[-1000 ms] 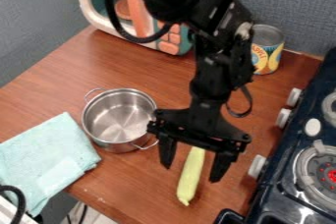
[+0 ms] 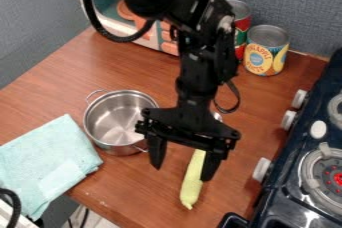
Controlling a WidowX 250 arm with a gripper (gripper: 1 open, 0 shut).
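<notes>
My gripper [image 2: 187,154] hangs at the centre of the camera view, its two black fingers spread apart and open, above a pale yellow corn cob [image 2: 193,182] that lies lengthwise on the wooden table. A silver pot [image 2: 112,114] sits just left of the gripper, partly behind its left side. The upper end of the corn is hidden by the gripper.
A light blue cloth [image 2: 40,160] lies at the left. A black stove [image 2: 281,190] fills the right. Cans [image 2: 265,56] and a toy microwave [image 2: 147,34] stand at the back. The table's back left part [image 2: 67,82] is clear.
Since a second ago my gripper has moved slightly left and up, towards the pot. The corn, pot and cloth are unmoved.
</notes>
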